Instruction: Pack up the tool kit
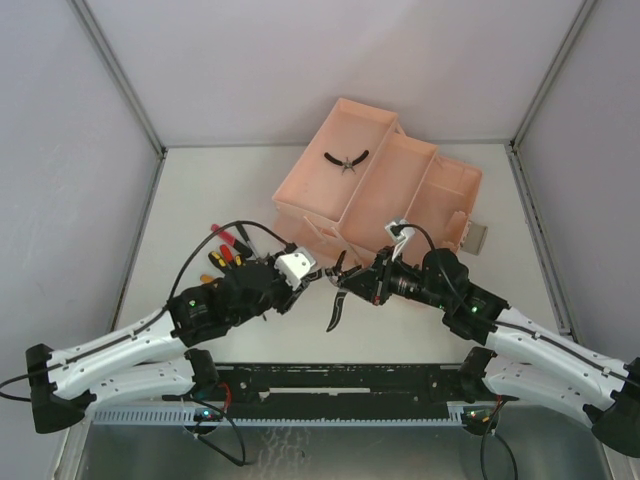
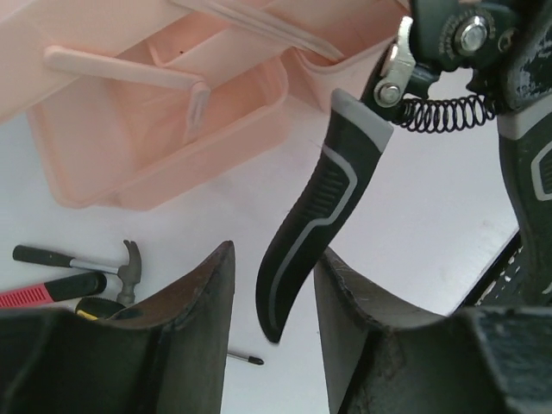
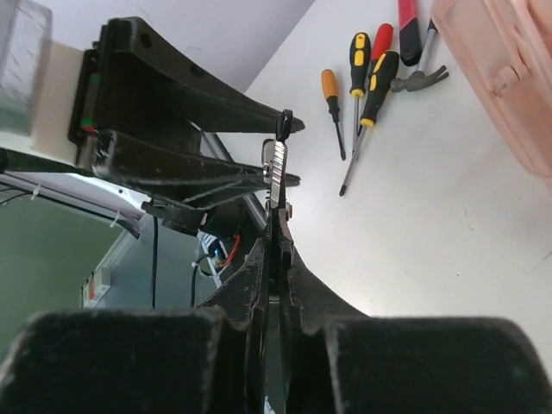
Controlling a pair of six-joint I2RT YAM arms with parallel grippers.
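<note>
Pruner-like pliers with dark, grey-striped handles (image 2: 323,211) and a coiled spring hang in the air in front of the pink tool box (image 1: 392,175). My right gripper is shut on these pliers, which appear edge-on in the right wrist view. Around one handle's end stands my left gripper, part open; a gap shows between that handle and its fingers. The other handle (image 1: 336,311) points toward the front in the top view. A smaller pair of black-handled pliers (image 1: 347,162) lies in the box's far left compartment.
Loose tools lie on the table's left: a hammer (image 3: 421,79), a red-handled tool (image 3: 409,33), an orange screwdriver (image 3: 329,86) and several others. A grey block (image 1: 474,238) sits right of the box. White table is bare in front of the box.
</note>
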